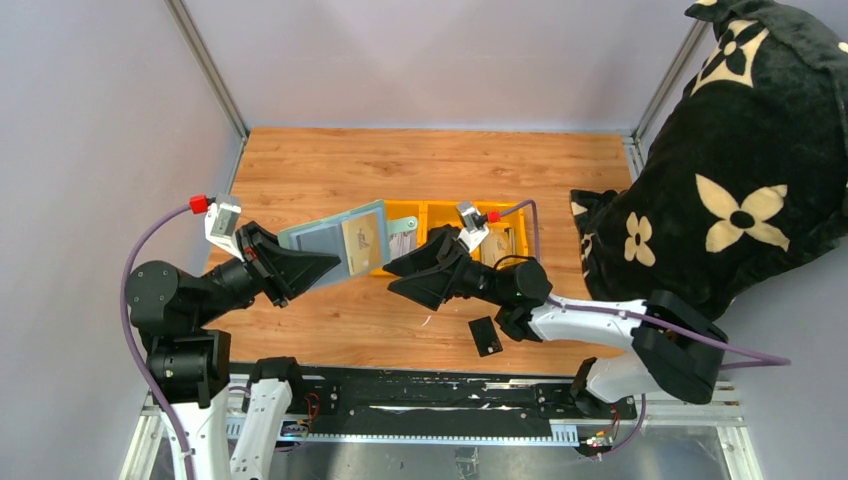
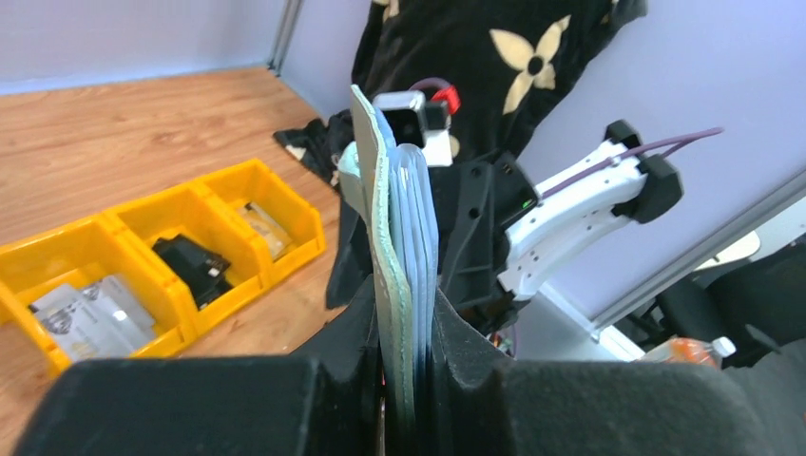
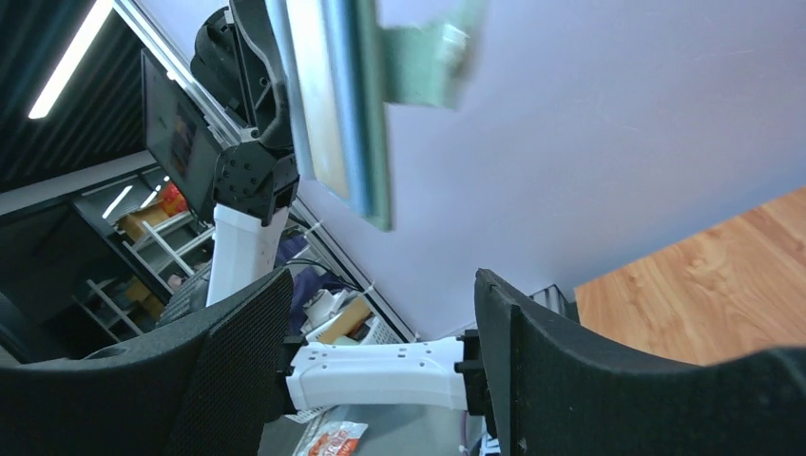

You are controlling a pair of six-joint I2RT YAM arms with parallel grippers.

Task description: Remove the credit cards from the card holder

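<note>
Off the table, my left gripper (image 1: 325,268) is shut on the light green-blue card holder (image 1: 320,237), which spreads out to its right. A tan card (image 1: 362,243) shows in one of its clear pockets. Seen edge-on in the left wrist view, the card holder (image 2: 404,247) stands upright between the fingers, its sleeves layered. My right gripper (image 1: 405,280) is close to the holder's right end, open with nothing between its fingers. In the right wrist view the holder (image 3: 337,104), blurred, is beyond and above the open fingers (image 3: 518,370), its strap (image 3: 418,62) sticking out.
A yellow tray (image 1: 425,205) with compartments stands behind, partly hidden by the right arm. Clear card items (image 2: 90,318), a black item (image 2: 195,266) and a tan item (image 2: 266,228) lie in it. On the table's front part lies a black card (image 1: 485,336). A dark cushion (image 1: 720,170) is at right.
</note>
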